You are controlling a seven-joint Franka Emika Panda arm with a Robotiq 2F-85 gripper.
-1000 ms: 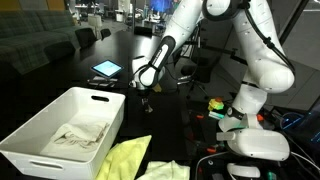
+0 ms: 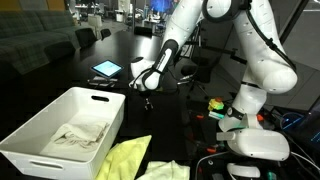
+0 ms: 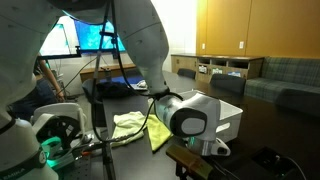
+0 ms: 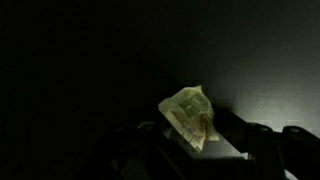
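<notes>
A small crumpled pale piece (image 4: 190, 116), like paper or cloth, shows in the wrist view on the dark surface. The dark fingers of my gripper lie around it at the bottom of that view, too dim to tell whether they touch it. In exterior view 1 my gripper (image 2: 142, 103) points down, low over the black table. Exterior view 2 shows the white gripper body (image 3: 192, 118) close up, its fingertips low near the tabletop.
Left of the gripper stands a white bin (image 2: 60, 128) with light cloth (image 2: 82, 133) inside. A yellow cloth (image 2: 122, 159) and a paler cloth (image 2: 166, 171) lie at the front. A tablet-like panel (image 2: 107, 69) lies behind. The table right of the gripper holds small colourful things, cables and the white robot base.
The arm stays almost in place, low over the table. Only a slight shift shows around the fingers; the bin and cloths have not moved.
</notes>
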